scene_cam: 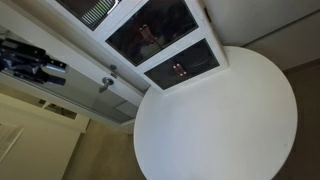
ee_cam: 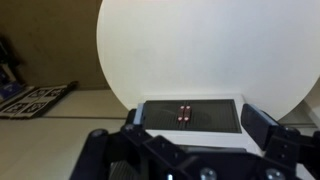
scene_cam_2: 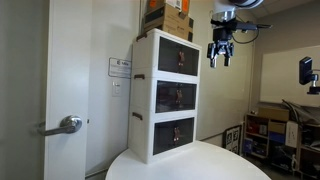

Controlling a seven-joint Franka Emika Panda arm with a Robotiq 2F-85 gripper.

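A white cabinet (scene_cam_2: pixel 145 100) with three dark-fronted compartments stands on a round white table (scene_cam_2: pixel 190 165). Each front bears a small pair of reddish handles; the lowest front (scene_cam: pixel 181 65) sits just above the tabletop. My gripper (scene_cam_2: pixel 220 60) hangs in the air to the right of the cabinet in exterior view 2, near the height of its upper compartments. Its fingers are spread, with nothing between them. In the wrist view, one dark front (ee_cam: pixel 215 117) with reddish handles shows between the fingers, and the bare tabletop (ee_cam: pixel 205 50) lies beyond.
Cardboard boxes (scene_cam_2: pixel 168 20) rest on top of the cabinet. A door with a metal handle (scene_cam_2: pixel 70 125) is at the left, and a shelf with assorted items (scene_cam_2: pixel 268 130) at the right. The tabletop is clear in front of the cabinet.
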